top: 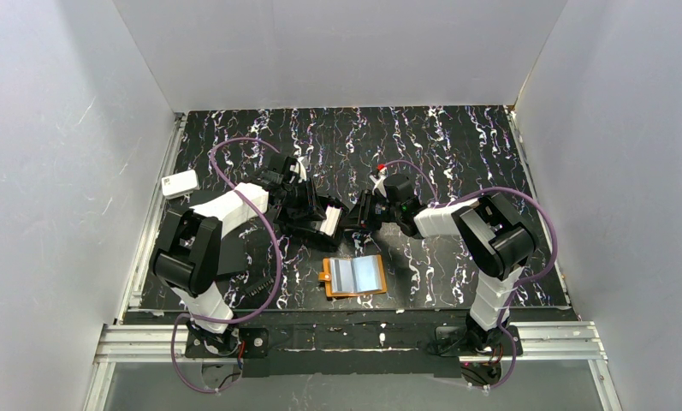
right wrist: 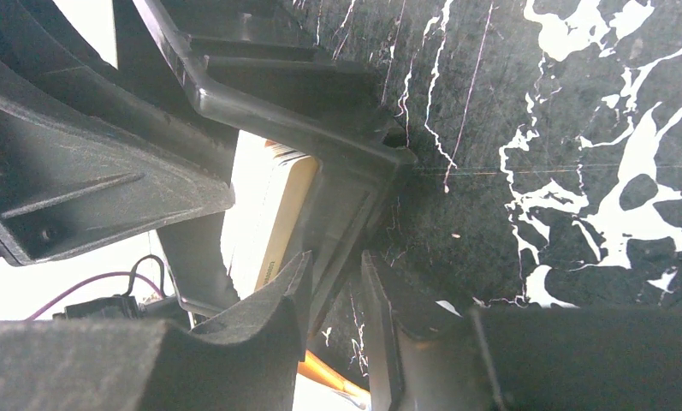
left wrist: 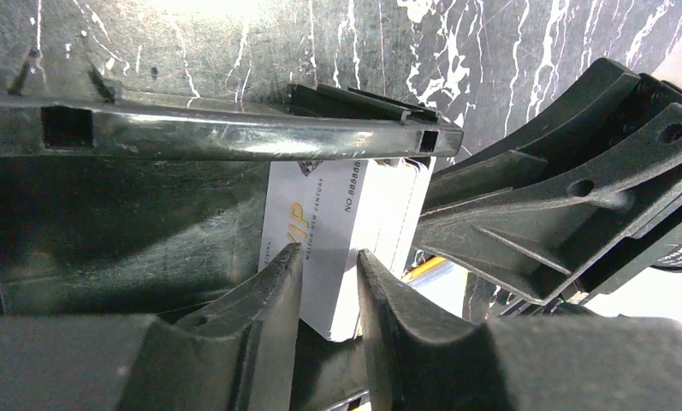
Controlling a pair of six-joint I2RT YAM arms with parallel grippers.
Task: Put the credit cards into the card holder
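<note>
A stack of white cards (left wrist: 311,205) stands in a black box (top: 327,244), with "VIP" lettering on its front card. My left gripper is over the stack, its fingers part open. One fingertip is in front of the lettered face and the other is in front of the stack's white side, where the cards' edges show. On the box's right side, my right gripper is shut on the black wall of the box. In the top view the card holder (top: 354,276), orange-brown with clear sleeves, lies open below the box.
A white box (top: 180,183) sits at the far left. Dark flat items (top: 232,257) lie beneath the left arm, with a small black object (top: 258,286) nearby. Free tabletop extends at the back and right.
</note>
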